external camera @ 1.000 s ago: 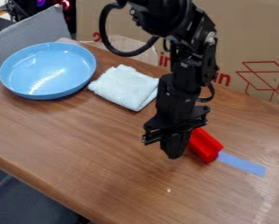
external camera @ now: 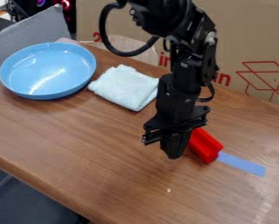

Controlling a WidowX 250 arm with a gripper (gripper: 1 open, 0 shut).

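Observation:
My black gripper [external camera: 172, 144] is low over the wooden table, fingertips close together and pointing down, shut with nothing visible between them. Just to its right, partly behind it, lies a red block-shaped object [external camera: 205, 145] on a blue strip [external camera: 242, 164]; whether the fingers touch it I cannot tell.
A blue plate [external camera: 48, 70] sits at the back left, with a folded white cloth [external camera: 124, 86] beside it. Cardboard [external camera: 253, 57] stands behind the table. The front of the wooden table [external camera: 94, 157] is clear.

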